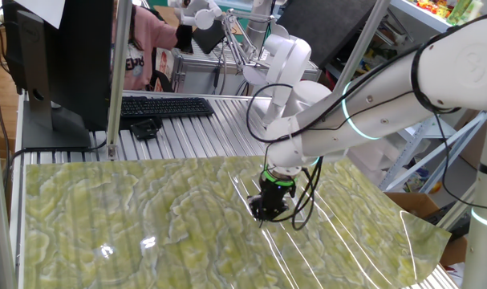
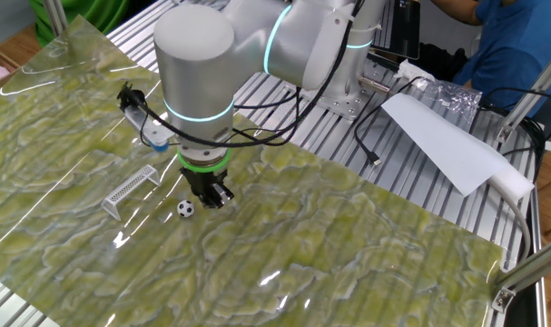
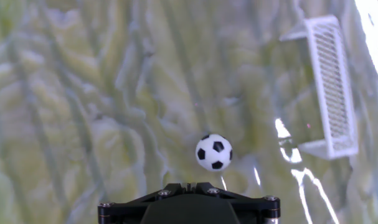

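A small black-and-white soccer ball (image 3: 214, 152) lies on the green marbled sheet, just ahead of my gripper in the wrist view. The fingers meet at the middle, so the gripper looks shut, with nothing visible between them. Exterior view 2 has the ball (image 2: 185, 208) close beside the gripper (image 2: 222, 197), apart from it. A white toy goal (image 3: 334, 87) with a mesh back stands at the right of the wrist view; from the other side, the goal (image 2: 130, 191) is left of the ball. In exterior view 1 the gripper (image 1: 267, 212) hides both.
The glossy marbled sheet (image 1: 131, 225) is broad and mostly bare, with bright reflections. A keyboard (image 1: 167, 107) and a monitor (image 1: 66, 72) stand beyond its far edge. White paper (image 2: 438, 141) lies on the slatted table near the arm's base.
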